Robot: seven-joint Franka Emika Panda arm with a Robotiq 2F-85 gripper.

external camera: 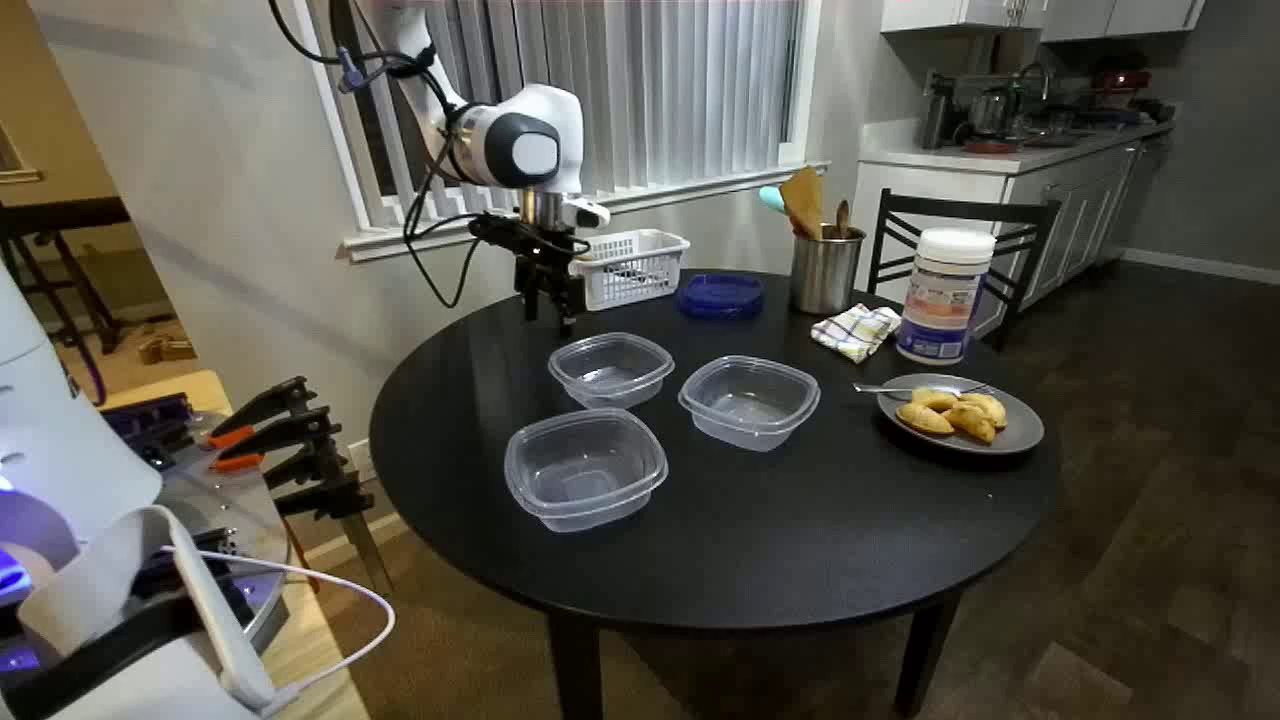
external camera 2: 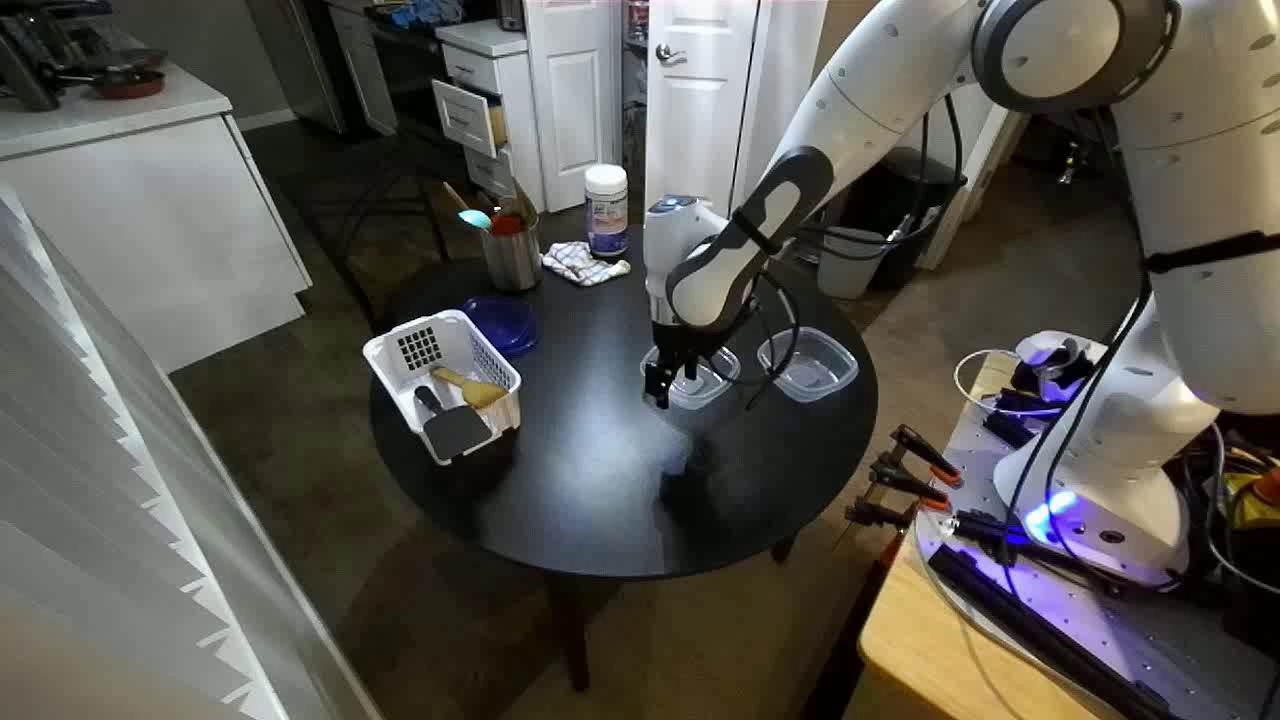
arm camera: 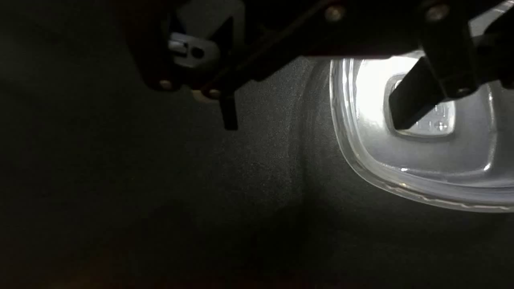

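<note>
My gripper (external camera: 548, 316) hangs over the window side of the black round table (external camera: 768, 546), fingers pointing down. In the wrist view the gripper is open: its two dark fingers stand well apart with only tabletop and a tub's rim visible beyond. One clear plastic tub (arm camera: 376, 166) lies below the right finger. Three empty clear tubs stand open on the table: a back one (external camera: 613, 370) closest to the gripper, a right one (external camera: 750, 403) and a front one (external camera: 585, 472). Part of the tubs is hidden behind the arm in the second exterior view.
A white basket (external camera 2: 504, 372) holding utensils and a blue lid (external camera: 720, 295) lie towards the window. Beyond them stand a metal utensil pot (external camera: 825, 274), a cloth (external camera: 855, 331), a wipes canister (external camera: 942, 300) and a grey plate (external camera: 1017, 432) with pastries and a fork. The table's front is clear.
</note>
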